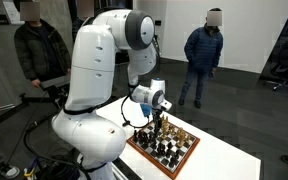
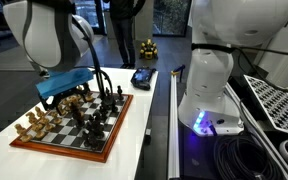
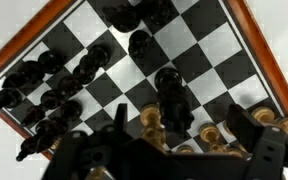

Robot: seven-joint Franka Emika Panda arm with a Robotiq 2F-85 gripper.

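The chessboard (image 3: pixel 219 52), wood-framed with black and white squares, fills most of the wrist view. My gripper is over it, its dark fingers wide apart at the lower left and lower right. A tall black chess piece (image 3: pixel 172 92) stands upright in the gap, touching neither finger as far as I can tell. A tan piece (image 3: pixel 151 120) is close to its left. In exterior view 2 the gripper (image 2: pixel 66 98) hangs low over the pieces, its fingertips partly hidden among them. Nothing is held.
Black pieces (image 3: pixel 54 100) crowd the board's left part, and tan pieces (image 3: pixel 263 115) are along the lower right. Bare white table (image 1: pixel 219 158) lies to the right of the board in exterior view 1. A dark device (image 2: pixel 143 77) rests behind the board. People stand in the background.
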